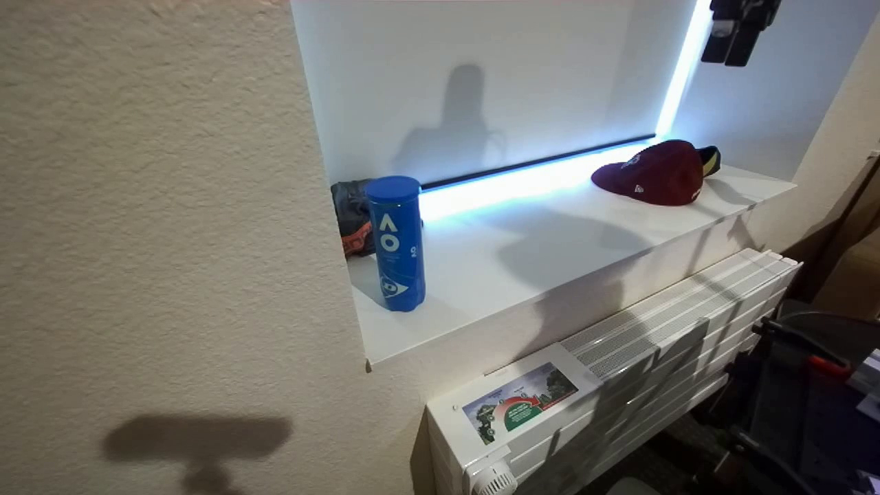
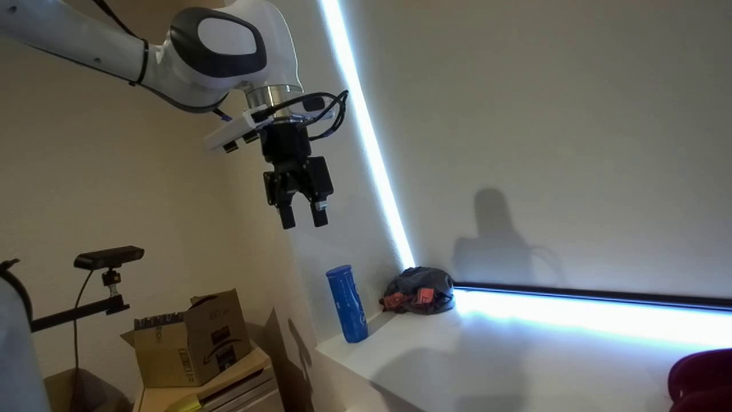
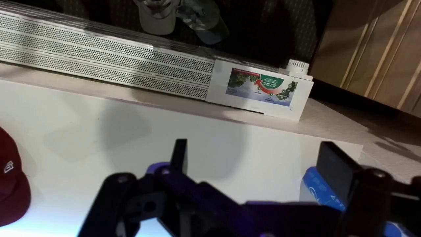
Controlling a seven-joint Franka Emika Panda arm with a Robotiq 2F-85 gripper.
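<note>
My gripper [image 2: 303,221] hangs open in the air above the window sill, its fingers pointing down and nothing between them. A blue tennis-ball can [image 1: 397,244] stands upright at one end of the sill, clear of the gripper. In the wrist view the same can [image 3: 321,187] is partly hidden behind one finger. Toward the sill's other end lies a dark red cap [image 1: 657,173]. Beside the can, against the window, sits a dark grey bundle with orange patches [image 2: 420,291]; the can half covers it in the first exterior view.
The middle of the white sill [image 1: 503,256] is bare. Below its front edge runs a white radiator [image 1: 660,305] with a printed label. A cardboard box [image 2: 192,343] and a camera on a stand [image 2: 108,258] are off to the side. More caps [image 3: 157,17] lie below the radiator.
</note>
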